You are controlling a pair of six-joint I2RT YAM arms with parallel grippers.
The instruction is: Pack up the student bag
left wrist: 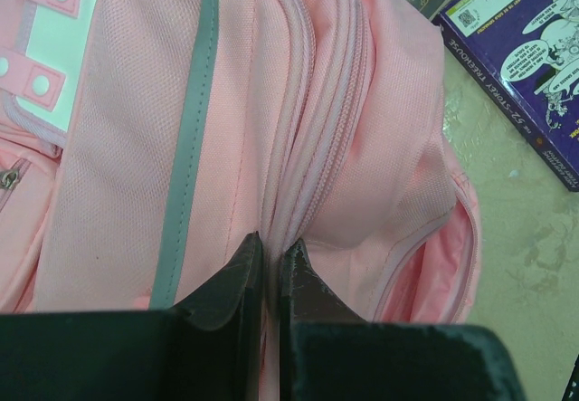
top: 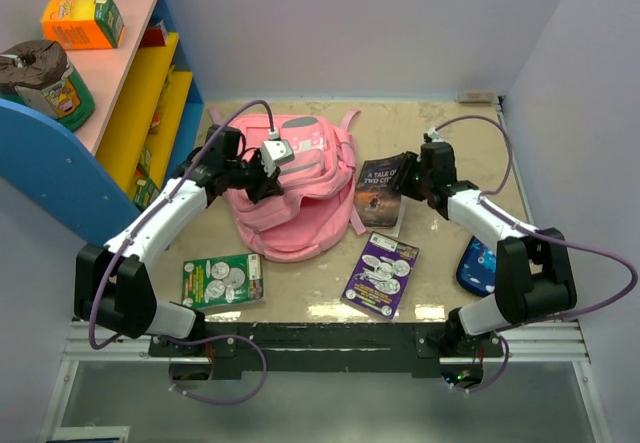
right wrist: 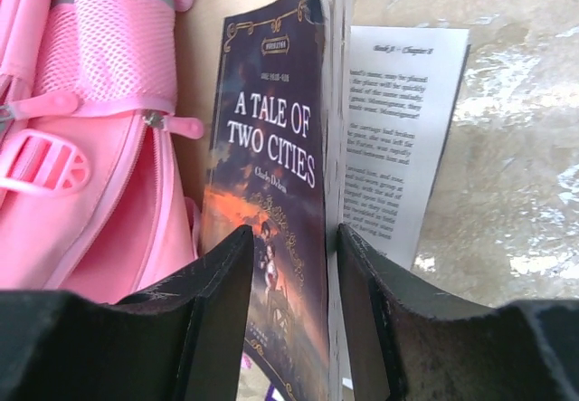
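A pink backpack (top: pixel 300 223) lies open at the back middle. My left gripper (top: pixel 262 185) is shut on its zippered rim, with pink fabric (left wrist: pixel 380 129) between the fingers in the left wrist view. Right of the bag lies the book A Tale of Two Cities (top: pixel 378 193) (right wrist: pixel 267 129). My right gripper (top: pixel 408 178) is at the book's right edge, fingers part open around it; the cover is raised off a printed page (right wrist: pixel 393 120) beneath. Whether it grips is unclear.
A purple book (top: pixel 380 273) lies front middle, a green book (top: pixel 222 281) front left, a blue case (top: pixel 475 268) at right under the arm. A shelf unit (top: pixel 100 103) stands at left; bare table is at back right.
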